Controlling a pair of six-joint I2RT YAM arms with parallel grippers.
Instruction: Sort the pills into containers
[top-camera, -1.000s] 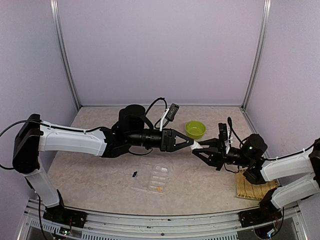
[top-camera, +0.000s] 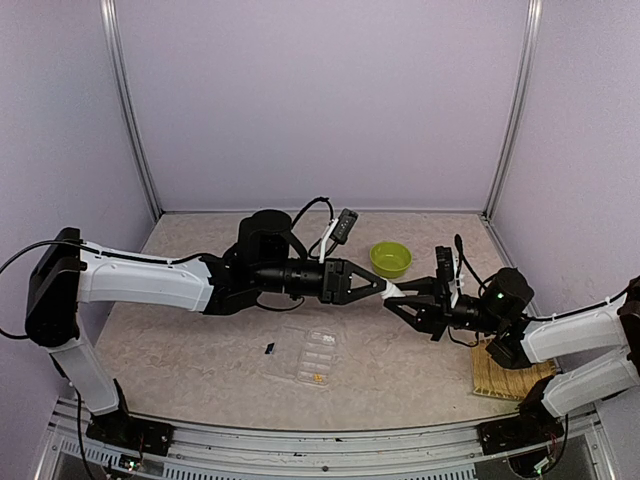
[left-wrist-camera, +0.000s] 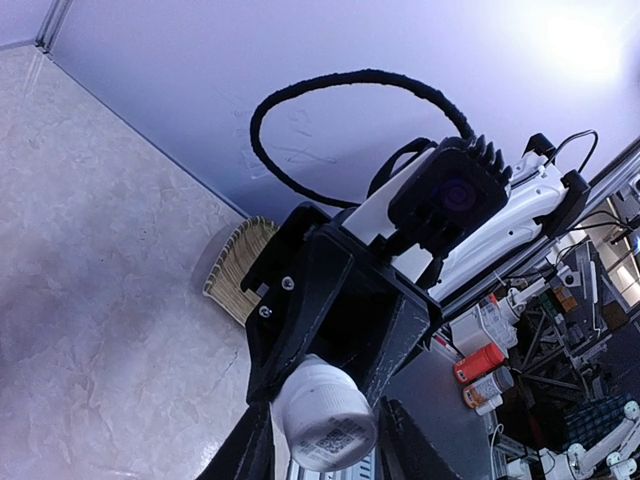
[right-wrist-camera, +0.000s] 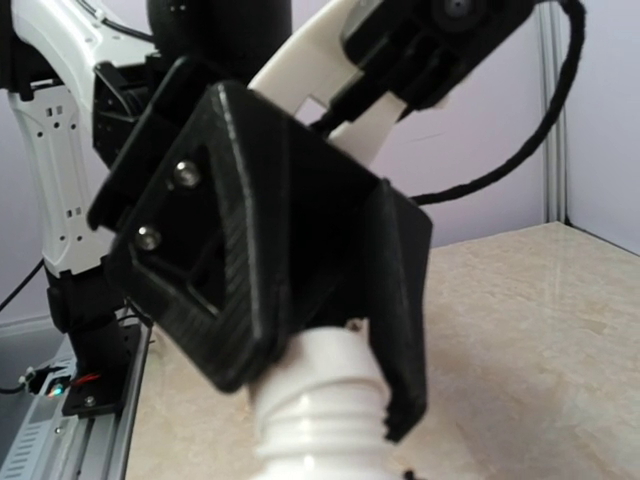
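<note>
A small white bottle (left-wrist-camera: 330, 415) lies between my two grippers, which meet tip to tip above the table in the top view. Its ridged white side (right-wrist-camera: 325, 425) shows in the right wrist view. My right gripper (top-camera: 392, 292) is shut on it. My left gripper (top-camera: 382, 284) has one finger on each side of the bottle's near end; whether those fingers grip it I cannot tell. On the table lies a clear pill box (top-camera: 318, 352) with compartments; a few yellow bits sit in its front one and pale bits in its back one.
Behind the grippers stands a green bowl (top-camera: 390, 259). A woven tray (top-camera: 505, 378) lies at the right, partly under the right arm. Left of the pill box is a small dark piece (top-camera: 270, 348). The front middle table is bare except for the pill box and the small dark piece.
</note>
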